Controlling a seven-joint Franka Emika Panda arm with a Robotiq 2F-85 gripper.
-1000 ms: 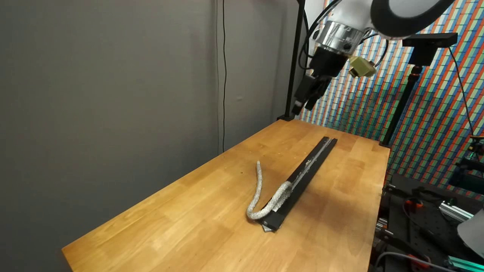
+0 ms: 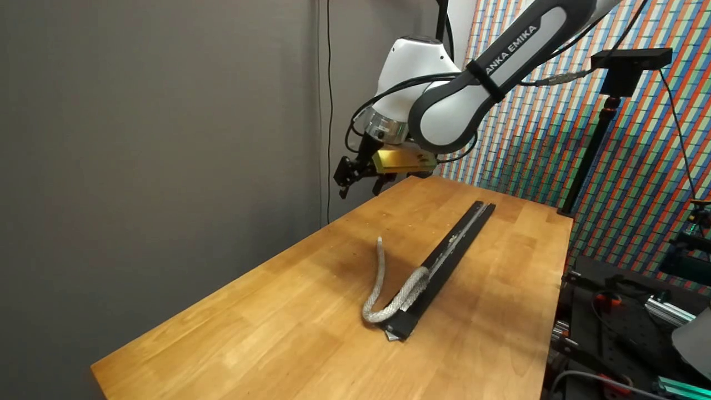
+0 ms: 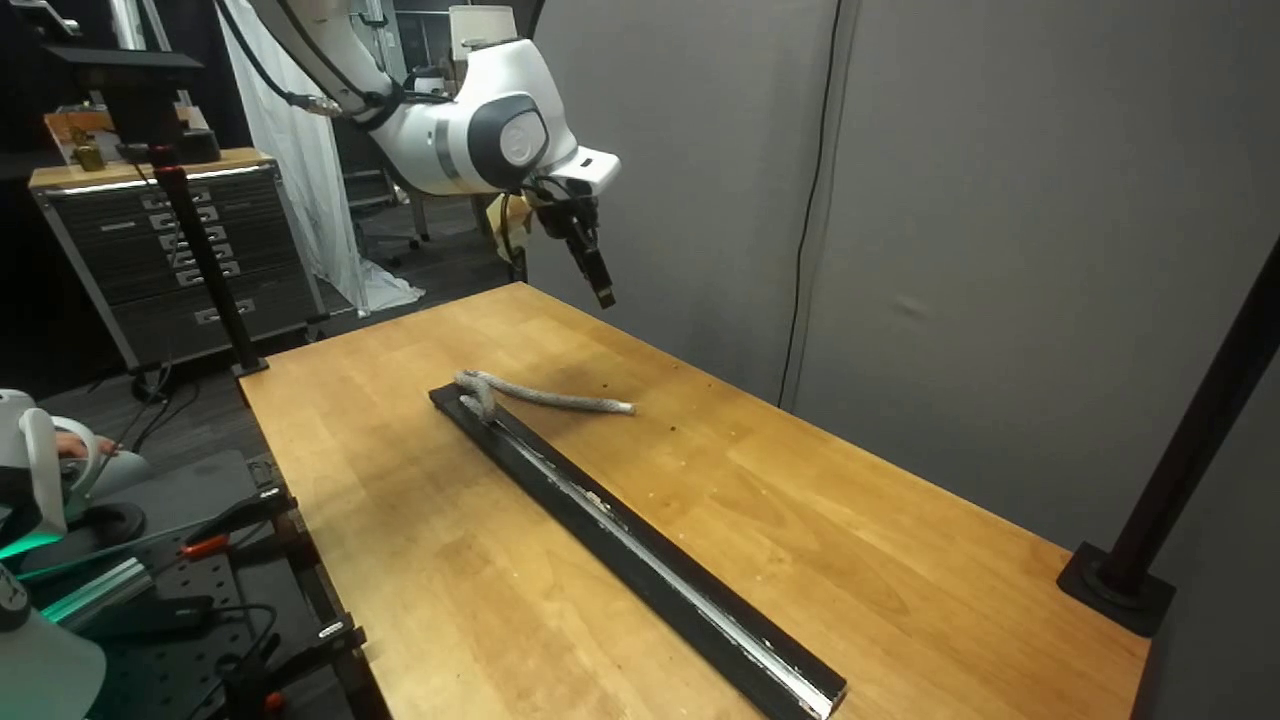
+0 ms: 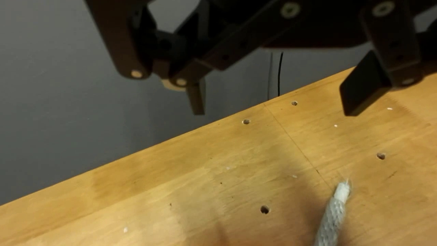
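Observation:
A grey braided rope (image 2: 377,293) lies in a bend over the near end of a long black channel (image 2: 443,263), as exterior view 1 shows it. One rope end rests on the bare wood; in the wrist view its pale tip (image 4: 342,191) shows at lower right. A light strip (image 3: 648,564) runs along the channel's middle. High over the table's far edge, away from the rope, my gripper (image 2: 360,192) is open. The wrist view has its two fingers (image 4: 364,84) wide apart with nothing between them.
The wooden table (image 2: 266,320) is otherwise mostly clear. A grey wall (image 3: 1032,240) stands close along one long side. Black posts (image 3: 1128,540) rise at the table's corners, and a hanging cable (image 3: 819,180) runs down the wall.
In exterior view 1 my arm and gripper have swung left and lower, toward the wall side, and the wrist has turned. Rope and channel lie unchanged.

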